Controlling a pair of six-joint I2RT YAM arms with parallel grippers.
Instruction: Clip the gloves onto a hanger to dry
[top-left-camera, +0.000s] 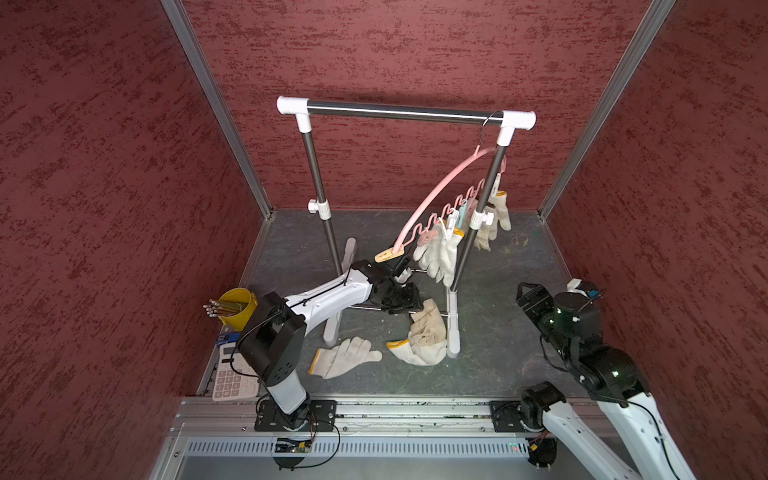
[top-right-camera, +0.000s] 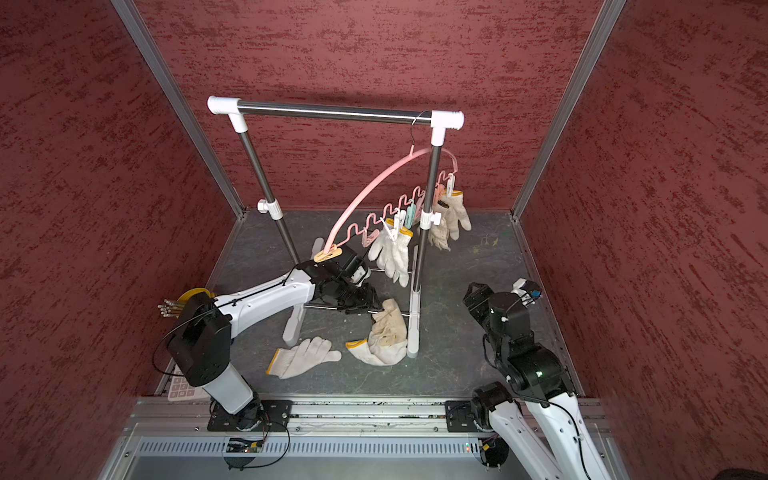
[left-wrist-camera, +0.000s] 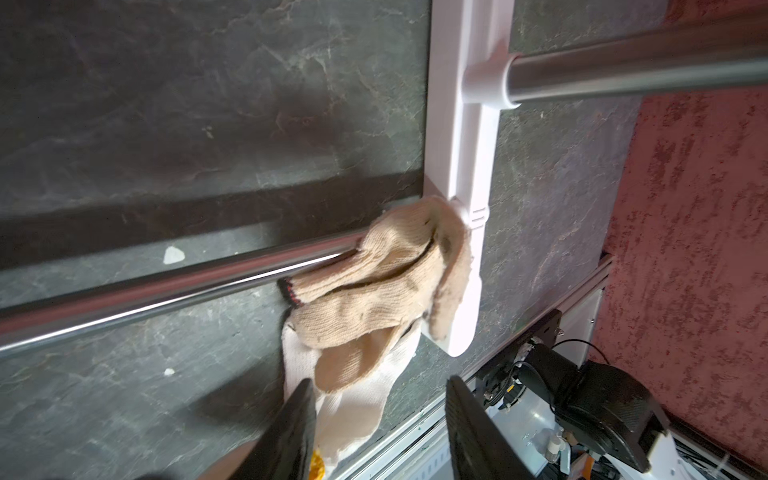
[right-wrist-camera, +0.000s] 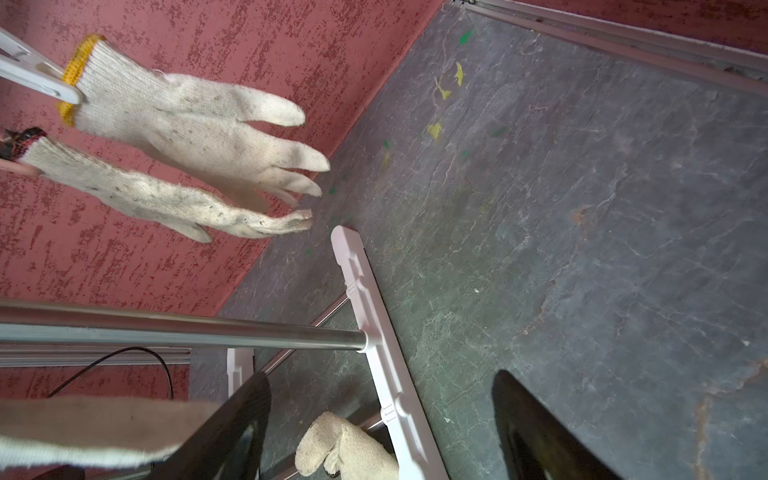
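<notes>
A pink hanger (top-left-camera: 438, 192) hangs from the rack, with gloves (top-left-camera: 440, 252) clipped along it and an empty yellow clip (top-left-camera: 389, 254) at its near end. My left gripper (top-left-camera: 406, 296) is open above a beige crumpled glove (top-left-camera: 426, 328) on top of a white, yellow-edged one, lying by the rack foot; in the left wrist view its fingers are empty over the white glove's cuff. A flat white glove (top-left-camera: 345, 357) lies left of it. My right gripper (top-right-camera: 478, 296) stands open and empty right of the rack, facing the hanging gloves.
The rack's posts (top-left-camera: 317, 176) and lower bars take up the middle. A yellow cup of brushes (top-left-camera: 237, 310) and a calculator (top-left-camera: 237, 372) sit at the left wall. The floor right of the rack is clear.
</notes>
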